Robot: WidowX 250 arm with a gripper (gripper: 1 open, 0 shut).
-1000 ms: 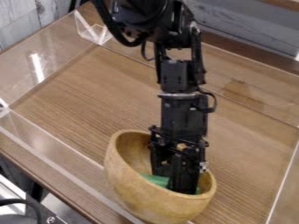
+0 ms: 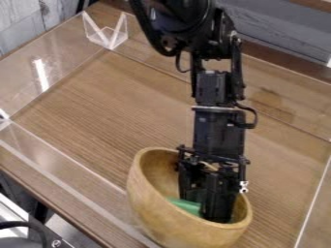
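Observation:
A tan bowl (image 2: 168, 208) stands at the front centre of the tabletop. My black gripper (image 2: 211, 189) reaches down inside it from above, and its lower part is hidden by the bowl and the dark fittings. A green object (image 2: 187, 205) lies in the bowl at the gripper's lower left; whether it is between the fingers cannot be told.
The wooden table (image 2: 91, 116) is clear to the left and right of the bowl, with clear plastic edging along its sides. A white wire-like holder (image 2: 106, 31) sits at the far left corner. A dark cable lies at the bottom left.
The arm and gripper have shifted slightly to the right over the last second, and the bowl has moved right along with them.

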